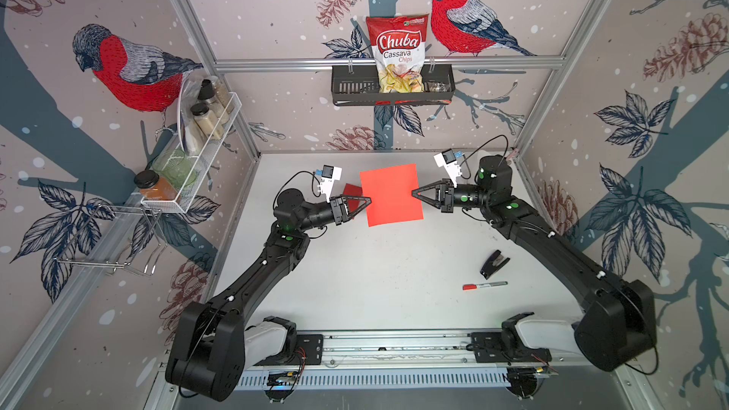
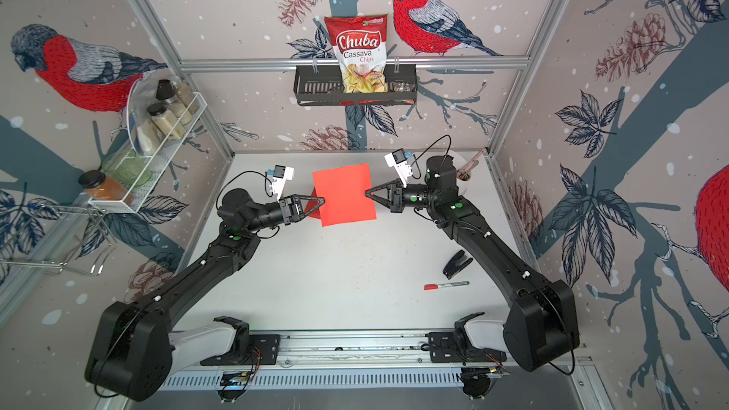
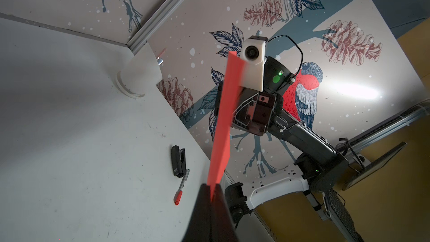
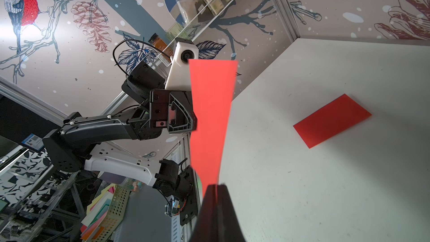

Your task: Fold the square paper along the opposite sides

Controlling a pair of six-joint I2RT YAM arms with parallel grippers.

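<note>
A bright red square paper (image 1: 392, 194) is held off the white table between my two grippers, spread out flat as the top views see it. My left gripper (image 1: 367, 202) is shut on its left edge, and my right gripper (image 1: 414, 193) is shut on the opposite right edge. In the left wrist view the paper (image 3: 226, 112) appears nearly edge-on, rising from the shut fingertips. The right wrist view has it as a narrow upright band (image 4: 210, 112) coming out of that gripper's fingers.
A darker red rectangular paper (image 4: 332, 120) lies on the table behind the left gripper. A stapler (image 1: 495, 264) and a red marker (image 1: 484, 285) rest at the right. A white round holder (image 3: 136, 76) stands at the back right. The front middle of the table is bare.
</note>
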